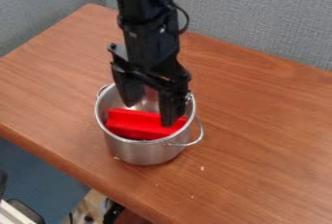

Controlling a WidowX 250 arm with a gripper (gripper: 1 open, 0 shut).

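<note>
A steel pot (146, 150) with wire side handles stands near the front edge of the wooden table. Inside it lies a red object (140, 126). My black gripper (149, 109) reaches down into the pot from above, its fingers open and just over the red object. The far part of the pot's inside is partly hidden behind the gripper.
The wooden table (259, 141) is bare to the right, left and behind the pot. A grey partition (259, 15) stands along the back. The table's near left edge drops to a blue floor with some dark equipment.
</note>
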